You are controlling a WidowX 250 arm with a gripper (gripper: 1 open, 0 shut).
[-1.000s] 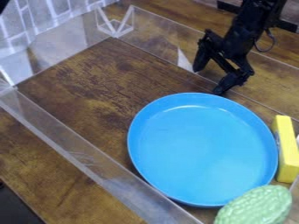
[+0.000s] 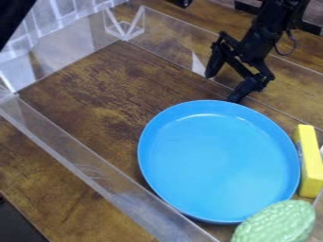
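A black robot arm reaches in from the top right, its gripper (image 2: 228, 66) low over the wooden floor at the upper right, by the clear wall. Its two dark fingers are spread apart, with nothing between them. A large blue plate (image 2: 217, 161) lies below the gripper, apart from it.
A yellow block (image 2: 308, 159) stands at the right edge beside the plate. A pale green textured oval object (image 2: 275, 224) sits at the bottom right. Clear walls border the wooden surface (image 2: 89, 123), whose left and middle are bare.
The arm and gripper have shifted slightly over the last second. The plate, block and green object have not moved.
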